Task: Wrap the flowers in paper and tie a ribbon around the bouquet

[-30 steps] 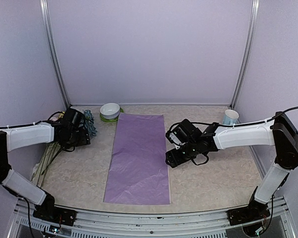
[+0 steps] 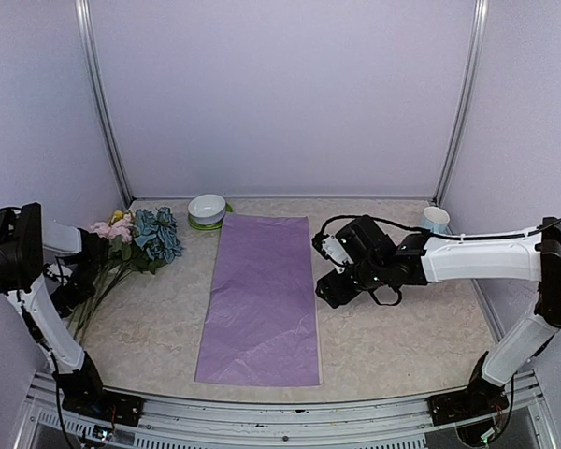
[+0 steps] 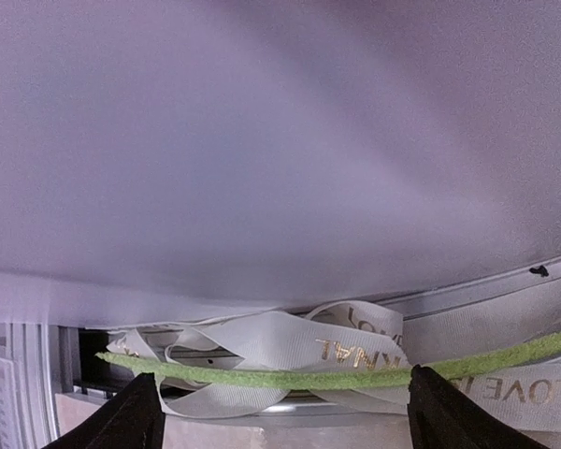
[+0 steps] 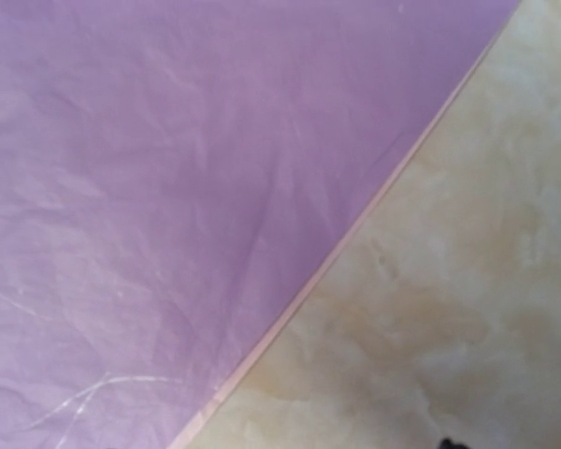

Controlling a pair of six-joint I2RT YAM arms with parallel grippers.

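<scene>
Pink, yellow and blue fake flowers lie at the table's far left, their long green stems running toward the front. Over these stems, close to the left wall, is my left gripper, its fingers part open. In the left wrist view a single green stem crosses in front of white ribbon printed with gold letters. The right finger's tip overlaps that stem in view. Beside the right edge of the purple sheet hangs my right gripper; only a dark speck of it shows in its wrist view.
A white bowl on green plates stands at the back left. A light blue cup is at the back right. Bare table lies right of the sheet. The left wall is close to the left arm.
My left gripper has moved left and slightly down from over the flowers to the stems, uncovering the blossoms, while its arm folded upward. The right arm shifted only slightly.
</scene>
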